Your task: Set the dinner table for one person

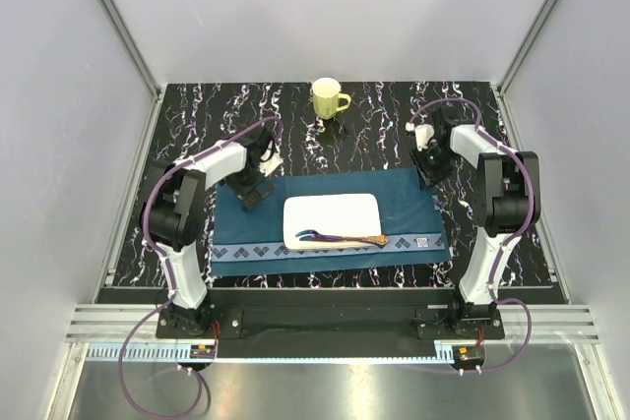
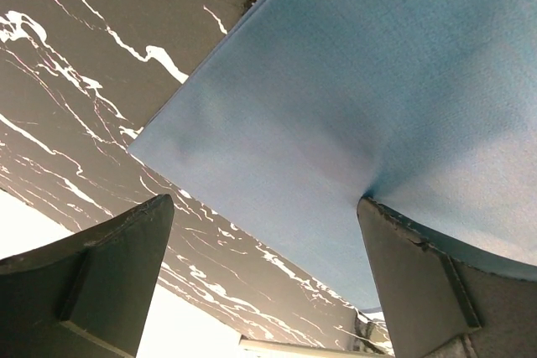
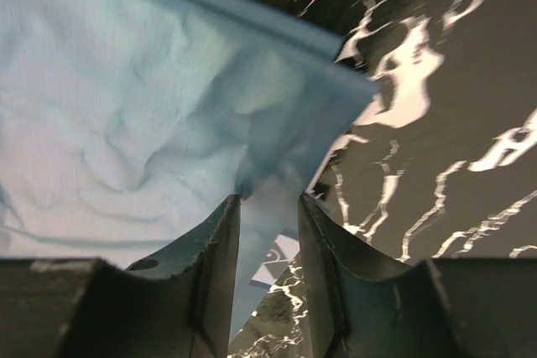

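A dark teal placemat (image 1: 295, 186) lies on the table, with a white rectangular plate (image 1: 335, 211) on it. Utensils with purple and tan-orange handles (image 1: 340, 239) rest along the plate's front edge. Over the mat's far left corner is my left gripper (image 1: 256, 194), its fingers wide apart with cloth (image 2: 277, 123) and bare tabletop visible beyond. My right gripper (image 1: 426, 182) is at the mat's far right corner. In the right wrist view its fingers stand a small distance apart over the cloth (image 3: 252, 115); whether fabric lies between the tips is hard to tell. That corner looks rumpled.
A pale yellow mug (image 1: 326, 98) stands beyond the mat at the back middle. Black marble-patterned tabletop (image 1: 315, 156) is bare between mug and mat. Light walls bound the table at the back and sides.
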